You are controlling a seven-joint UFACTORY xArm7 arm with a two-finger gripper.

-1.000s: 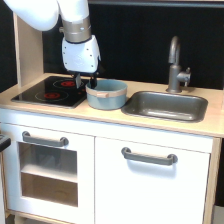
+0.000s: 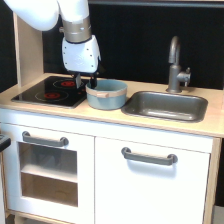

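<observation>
A grey-blue pot stands on the light wooden counter, between the stove and the sink. The white arm reaches down from the upper left. Its dark gripper is at the pot's left rim, seemingly touching or very close to it. The fingers are small and dark, so whether they close on the rim cannot be made out.
Left of the pot lies a black stove top with red-ringed burners. To its right are a sink and a tall dark faucet. Below, the white cabinet has a windowed door and a plain door.
</observation>
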